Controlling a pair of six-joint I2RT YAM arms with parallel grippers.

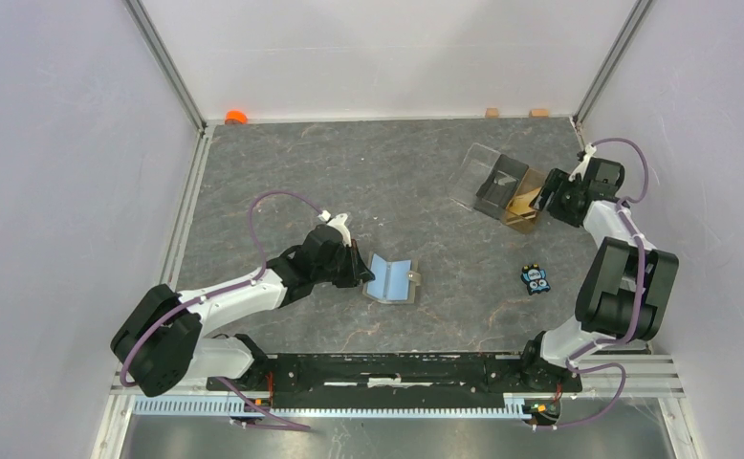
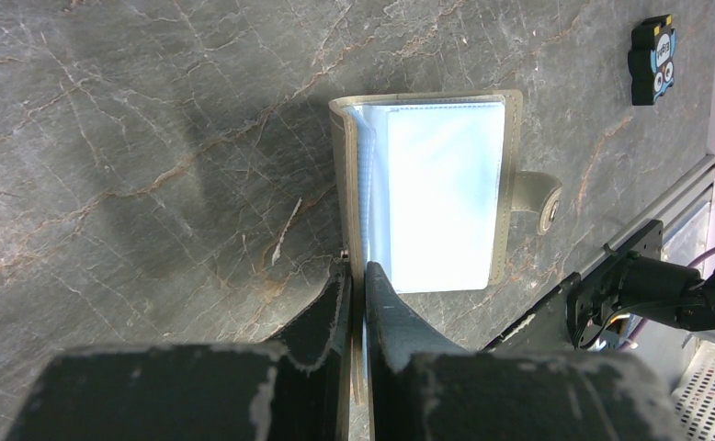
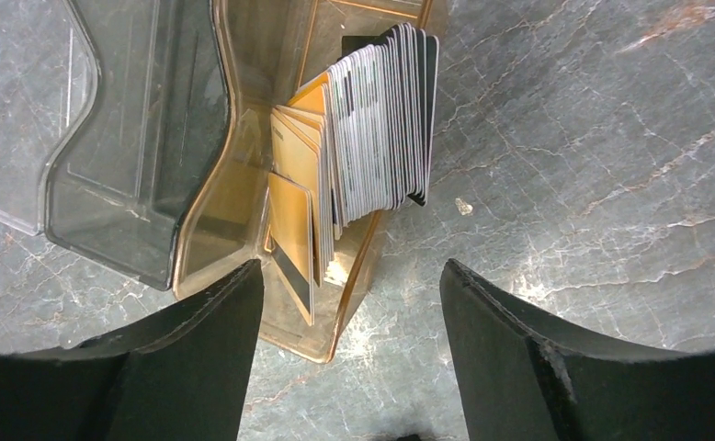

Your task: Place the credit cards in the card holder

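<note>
My left gripper is shut on the free edge of the open card holder's left cover, a tan-edged booklet with pale blue sleeves. The holder (image 1: pixel 391 278) lies on the table at centre. At the back right, my right gripper stands open, nothing between its fingers, over the near side of the brown transparent box (image 3: pixel 209 241). Inside it, a leaning stack of credit cards (image 3: pixel 372 129) shows mostly white edges. Yellow cards (image 3: pixel 291 216) lean at the stack's left side, the front one bearing a dark stripe.
The box's dark hinged lid (image 1: pixel 501 185) and a clear part (image 1: pixel 470 174) lie spread to its left. A small black and blue owl item (image 1: pixel 535 278) sits in front of the right arm. The table's left and back middle are clear.
</note>
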